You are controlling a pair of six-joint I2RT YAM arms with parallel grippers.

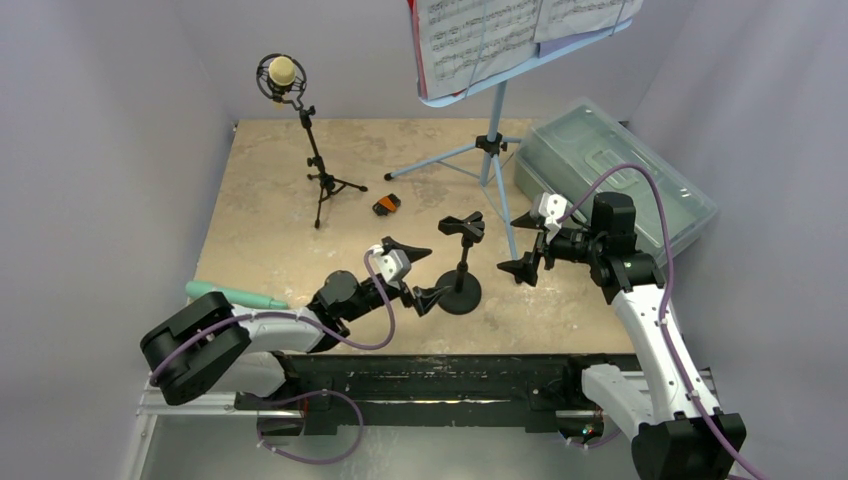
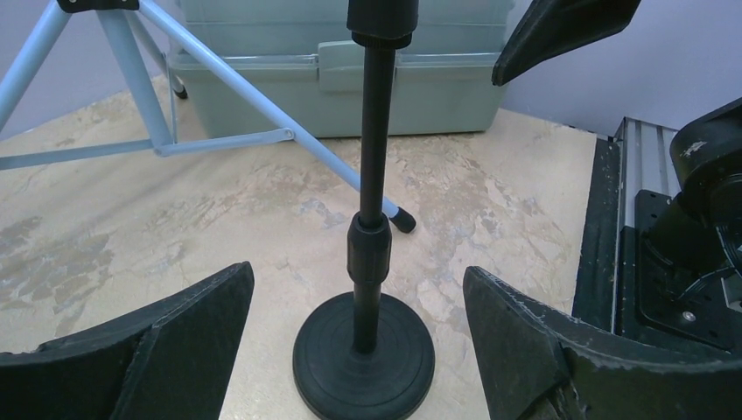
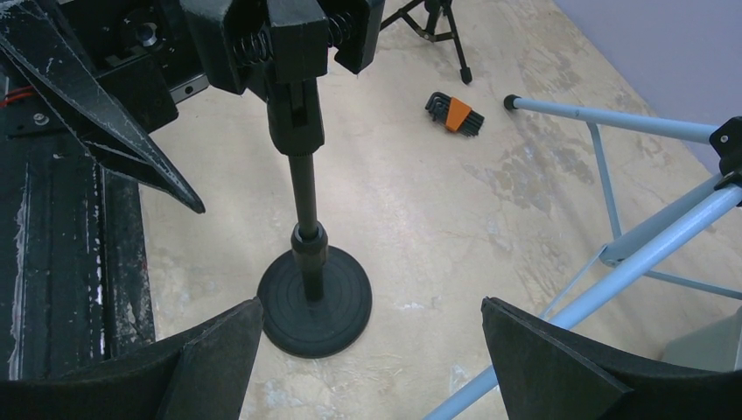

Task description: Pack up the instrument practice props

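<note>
A black desk stand (image 1: 462, 283) with a round base and a clip (image 1: 462, 226) on top stands upright at the front middle. Left of it hovers my left gripper (image 1: 438, 271), open and empty; the pole (image 2: 374, 140) rises between its spread fingers in the left wrist view, apparently ahead of them. On the other side, my right gripper (image 1: 507, 244) is open with nothing in it, apart from the stand (image 3: 316, 302). A mint-green tube (image 1: 240, 297) lies at the table's left edge. Farther back is a small black-and-orange tool set (image 1: 387, 204).
A light-blue music stand (image 1: 496, 110) with sheet music (image 1: 480, 42) spreads its legs behind the desk stand. The closed translucent box (image 1: 615, 165) sits at back right. A microphone (image 1: 282, 71) on a tripod (image 1: 327, 184) occupies the back left. Bare table lies between.
</note>
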